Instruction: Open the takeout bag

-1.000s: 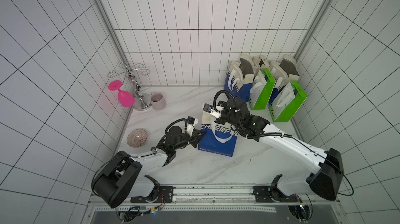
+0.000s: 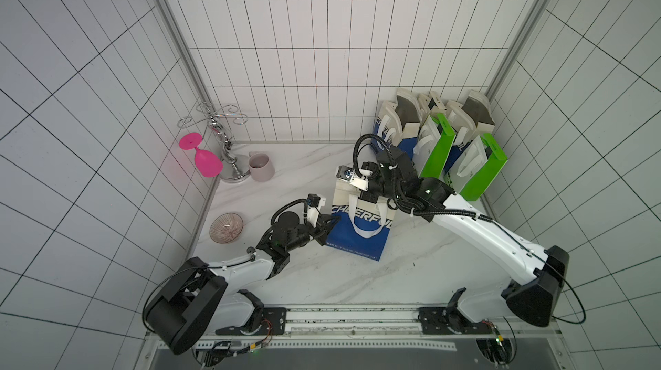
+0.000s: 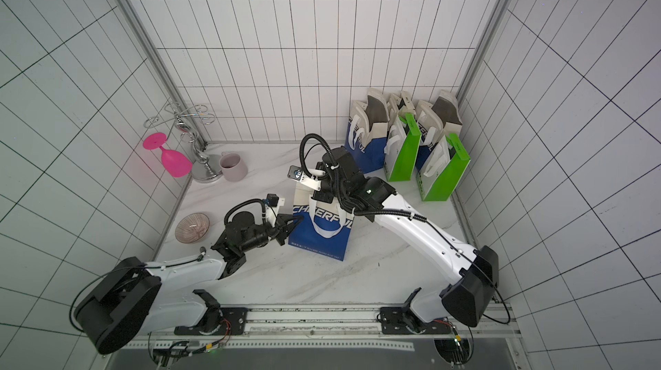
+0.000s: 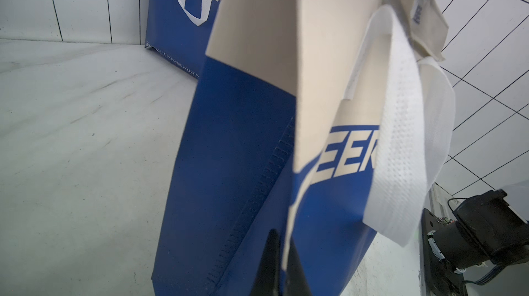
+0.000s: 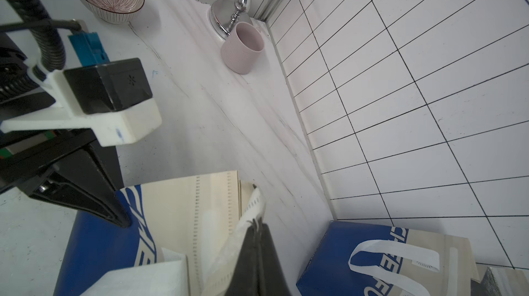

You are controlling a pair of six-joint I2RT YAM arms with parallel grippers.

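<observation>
The blue and cream takeout bag [image 2: 361, 238] stands in the middle of the table, white strap handles hanging on its front. In the left wrist view, the takeout bag [image 4: 231, 147] shows a folded side panel and a thin front edge. My left gripper is shut at the bag's side, with that thin edge running down between its fingers. At the top of the takeout bag [image 5: 173, 213], my right gripper is shut with thin white bag material at its fingertips. The right arm covers much of the bag's upper part in the top views.
Several blue and green bags [image 2: 432, 156] stand at the back right. On the left are a pink mug [image 2: 261, 167], a bowl [image 2: 226, 228] and a metal stand [image 2: 235, 169] with a pink goblet [image 2: 206, 162]. The front of the table is clear.
The bag has turned slightly, its lower right corner shifting left and a little forward. The right gripper has moved slightly right and upward in view. The left gripper stays almost in place.
</observation>
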